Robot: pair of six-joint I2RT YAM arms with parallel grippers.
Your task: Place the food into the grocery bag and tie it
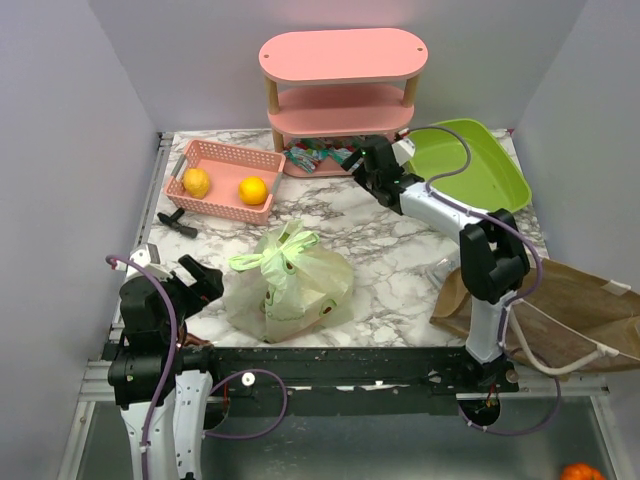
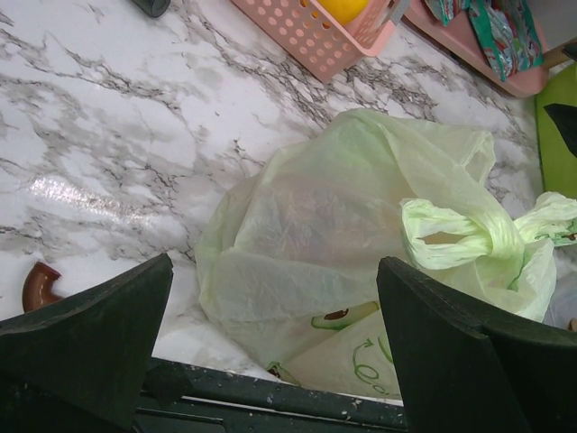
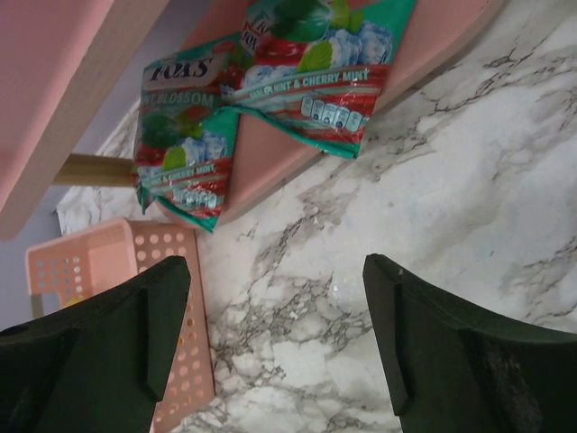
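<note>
A translucent green grocery bag (image 1: 295,290) with a knotted top sits at the front middle; in the left wrist view its handle knot (image 2: 491,239) is at right. My left gripper (image 1: 200,275) is open, left of the bag, nothing between its fingers. My right gripper (image 1: 355,160) is open at the shelf's bottom level, facing two green-and-red candy packets (image 3: 311,86) on it, empty. The pink basket (image 1: 220,207) at back left holds two yellow fruits (image 1: 252,190).
The pink shelf (image 1: 343,55) stands at the back. A green tray (image 1: 480,175) is at back right, a brown paper bag (image 1: 580,320) at front right, a dark tool (image 1: 177,222) by the basket. Mid-table is mostly clear.
</note>
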